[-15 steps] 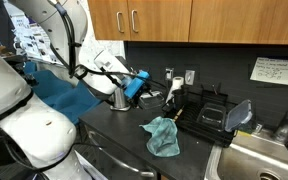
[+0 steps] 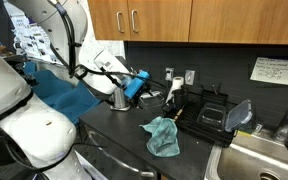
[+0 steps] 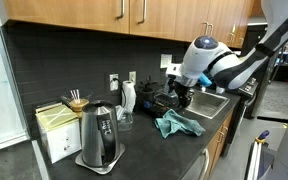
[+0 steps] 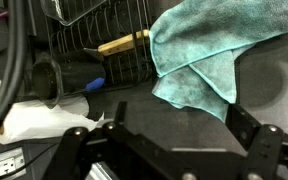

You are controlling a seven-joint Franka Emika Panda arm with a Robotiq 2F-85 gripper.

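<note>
My gripper stands open in the wrist view, its dark fingers wide apart with only bare counter between them. A light teal cloth (image 4: 199, 45) lies crumpled on the dark counter, just beyond the fingertips; one corner hangs down toward the right finger. From the first exterior view the cloth (image 2: 163, 136) is crumpled in front of the dish rack, with the arm reaching in from the left. The other exterior view has the cloth (image 3: 179, 123) near the counter's front edge, below the raised gripper.
A black wire dish rack (image 4: 109, 35) borders the cloth; a wooden-handled utensil (image 4: 122, 44) lies in it. A sink (image 2: 246, 164) is to the right. A steel kettle (image 3: 100, 135) and a white paper towel roll (image 3: 129, 98) stand on the counter. Open counter lies between kettle and cloth.
</note>
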